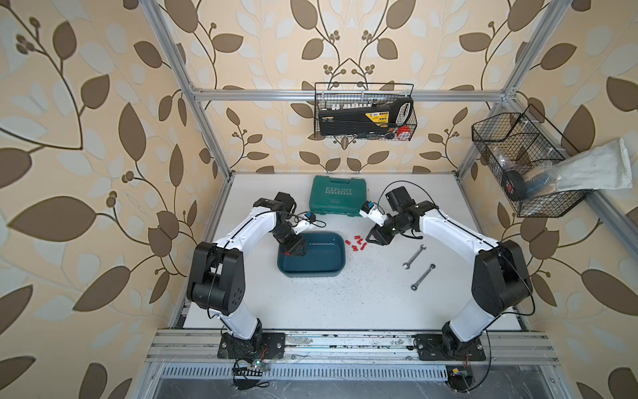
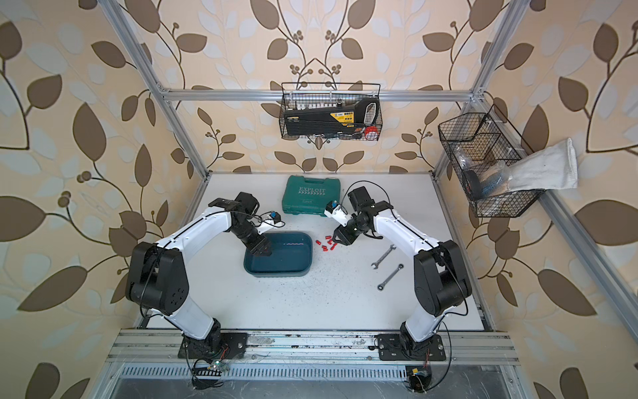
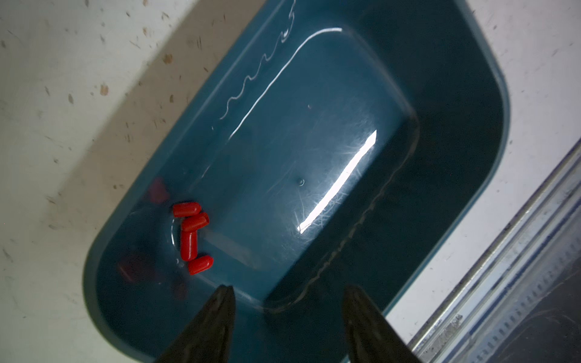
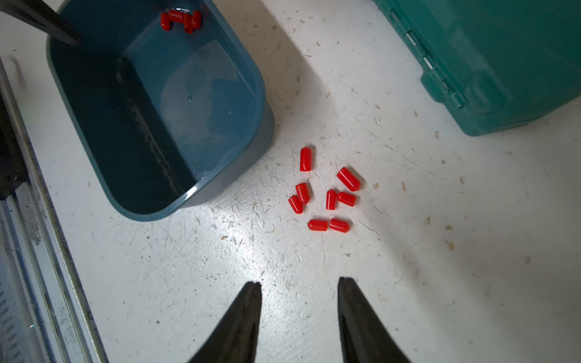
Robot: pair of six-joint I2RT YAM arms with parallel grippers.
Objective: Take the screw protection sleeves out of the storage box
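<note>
The blue storage box (image 1: 311, 269) holds several red sleeves (image 3: 195, 222) bunched at one end. My left gripper is over that box, open, with nothing between its fingers. More red sleeves (image 4: 348, 178) lie loose on the white table beside the box. My right gripper hangs above the table just right of these loose sleeves, open and empty.
A green case (image 1: 337, 194) sits at the back of the table. Two wrenches (image 1: 414, 256) lie at the right. The front of the table (image 1: 372, 306) is clear. Wire baskets hang on the back and right frames.
</note>
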